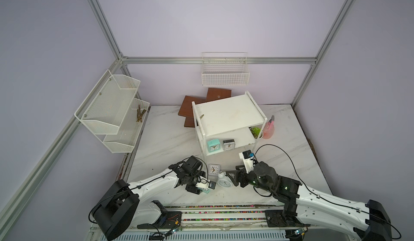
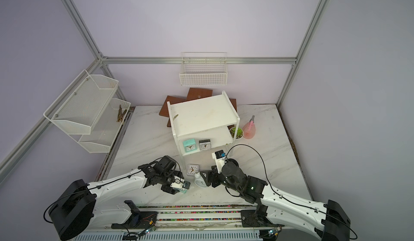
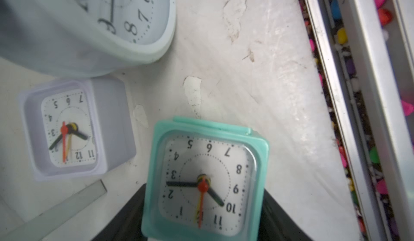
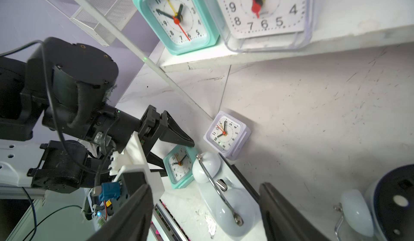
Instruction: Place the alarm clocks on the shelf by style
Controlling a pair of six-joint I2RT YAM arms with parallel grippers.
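Observation:
Around a teal square clock near the table's front, the fingers of my left gripper stand open. Whether they touch its sides, I cannot tell. A white twin-bell clock stands just right of it, with my right gripper open above and to the right of it. Between and behind them a lilac square clock rests on the table. On the lower board of the white shelf, another teal clock stands left of a square clock with a clear, dark-looking case.
A dark round object with a pale bell sits at the right edge of the right wrist view. A potted plant and a pink bottle stand right of the shelf. Rails with coloured pebbles border the table's front.

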